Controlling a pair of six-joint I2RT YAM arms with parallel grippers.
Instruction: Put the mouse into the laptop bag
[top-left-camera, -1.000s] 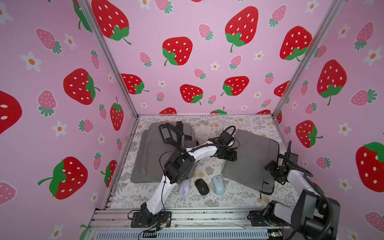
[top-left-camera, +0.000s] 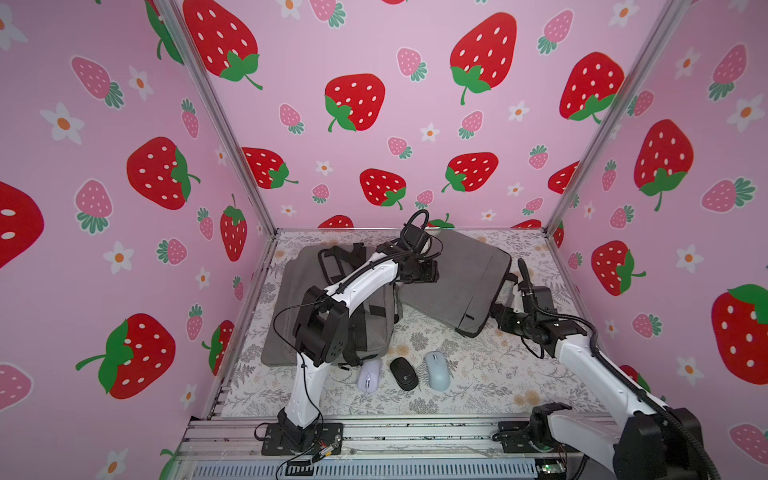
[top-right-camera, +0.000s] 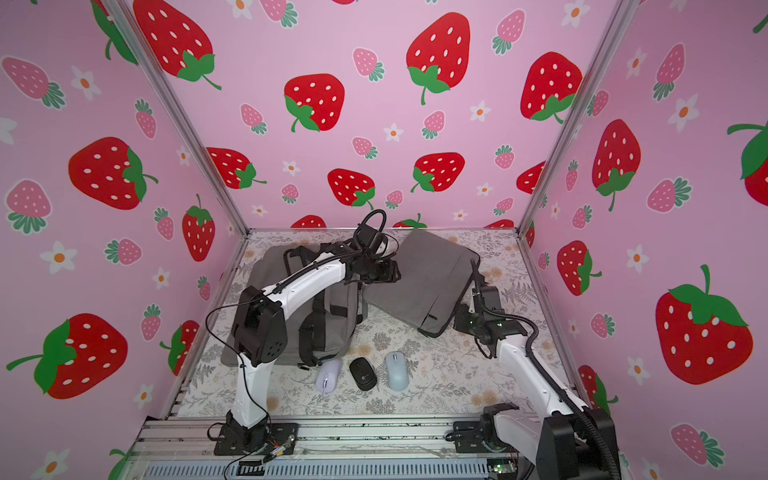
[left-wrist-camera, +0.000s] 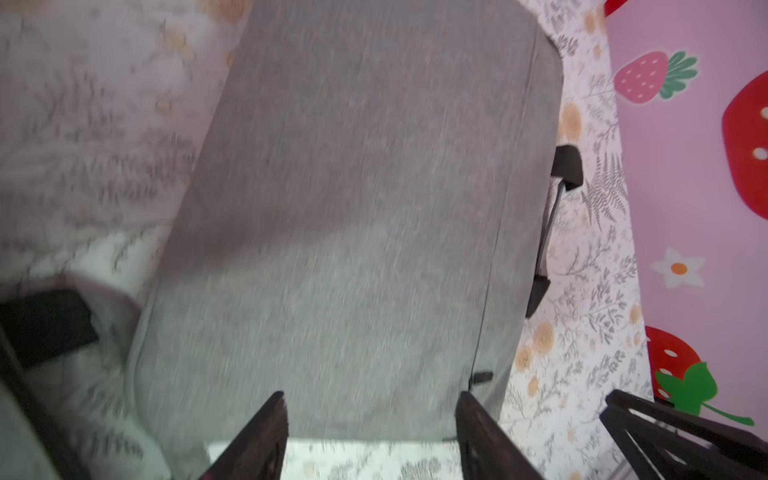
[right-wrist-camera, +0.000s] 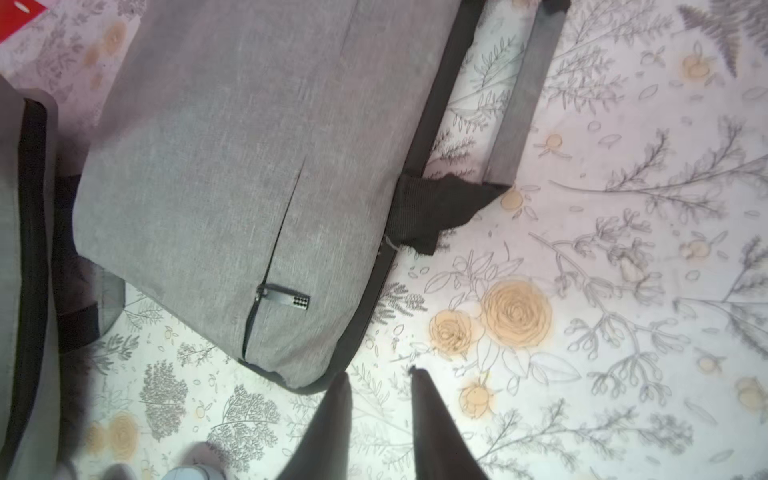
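The grey laptop bag (top-left-camera: 456, 276) lies flat and slanted at the back centre, with a small zip pull (right-wrist-camera: 284, 296) near one corner. Three mice sit in a row by the front edge: a lavender one (top-left-camera: 369, 376), a black one (top-left-camera: 404, 373) and a light blue one (top-left-camera: 437, 371). Over the bag's left part, my left gripper is open, its fingers apart and empty. Beside the bag's right front corner hangs my right gripper, partly open with nothing between its fingertips. Whether either touches the bag is unclear.
A larger grey backpack (top-left-camera: 300, 320) with black straps covers the left of the table, close to the laptop bag. A carry handle (right-wrist-camera: 524, 104) sticks out from the laptop bag's right edge. Patterned tabletop (top-left-camera: 480, 376) lies bare at the front right.
The laptop bag has shifted back and left, both arms moving with it. Most recently the right gripper has drawn up and to the left, off the bag's edge. The mice have stayed put.
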